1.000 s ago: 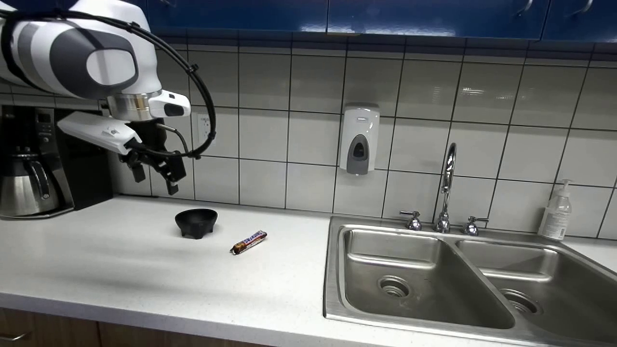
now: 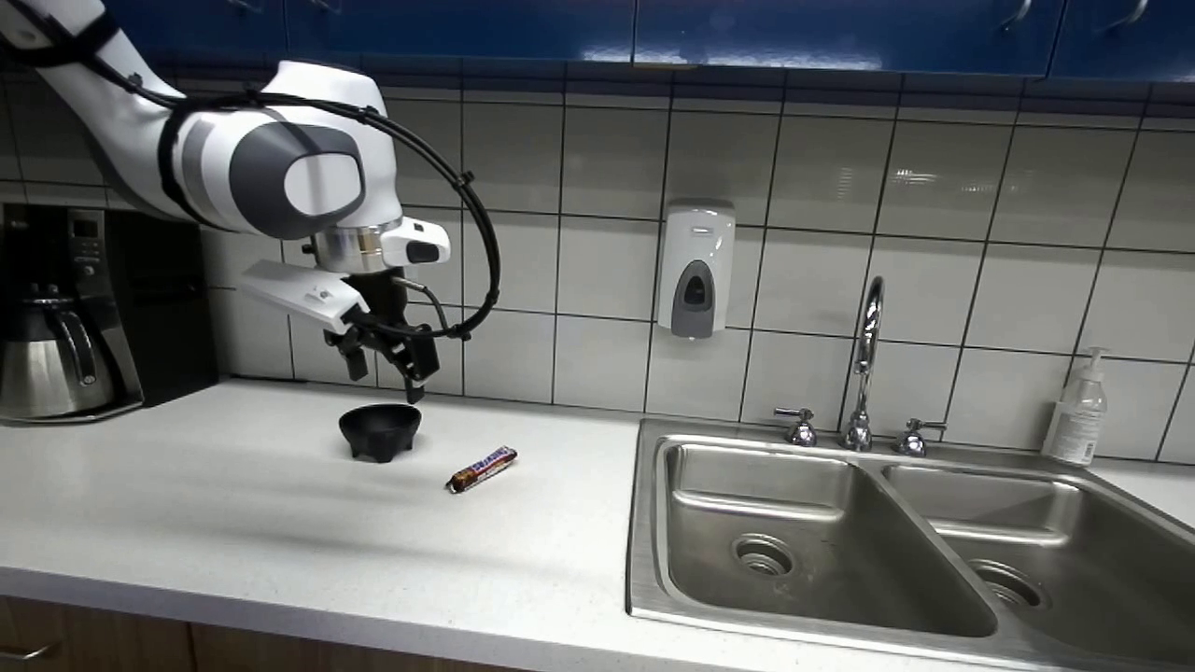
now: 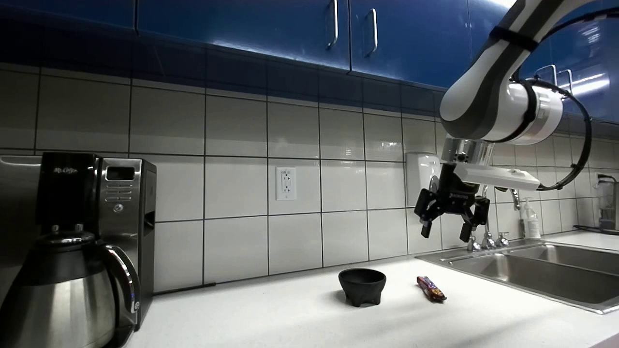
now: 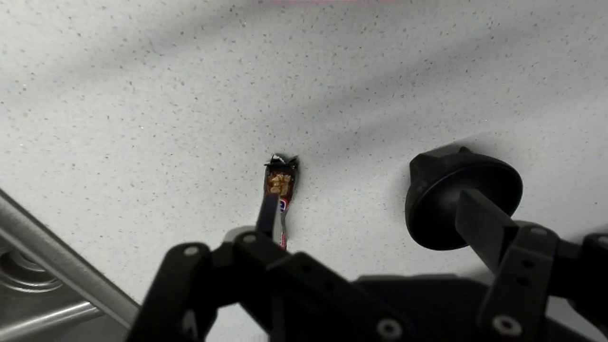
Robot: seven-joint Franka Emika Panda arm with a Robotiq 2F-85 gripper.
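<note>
My gripper (image 3: 446,235) hangs in the air above the counter, its two fingers spread wide and nothing between them. Beneath it, a small black footed bowl (image 2: 381,432) stands upright on the white counter, looking empty. A wrapped candy bar (image 2: 482,469) lies flat beside the bowl, on the sink side. In the wrist view, one finger covers part of the candy bar (image 4: 280,179), while the other overlaps the bowl (image 4: 427,222). Both objects are apart from the fingers, well below them.
A double steel sink (image 2: 646,538) takes up the right of the counter, with a faucet (image 2: 868,347) behind it. At the left end stands a coffee maker (image 3: 148,232). Tiled wall bounds the back; blue cabinets (image 3: 243,29) hang overhead. The front counter is clear.
In exterior view 1 the arm and open gripper have moved right and slightly down, from left of the bowl to above it. Bowl and candy bar have not moved.
</note>
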